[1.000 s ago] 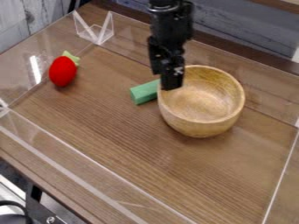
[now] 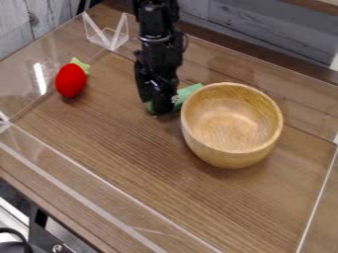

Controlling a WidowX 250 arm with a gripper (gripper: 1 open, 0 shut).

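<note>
The black gripper [image 2: 160, 99] hangs down at the centre, low over a green object [image 2: 183, 97] that lies against the left side of a wooden bowl [image 2: 232, 114]. Its fingertips overlap the green object, partly hiding it; whether they touch or hold it cannot be told.
A red object [image 2: 71, 79] with a small light-green part lies at the left on the wooden table [image 2: 145, 188]. The front of the table is clear. A white and clear item stands at the upper left edge.
The gripper has moved left from above the bowl and down onto the green object, which now appears slightly shifted up and right.
</note>
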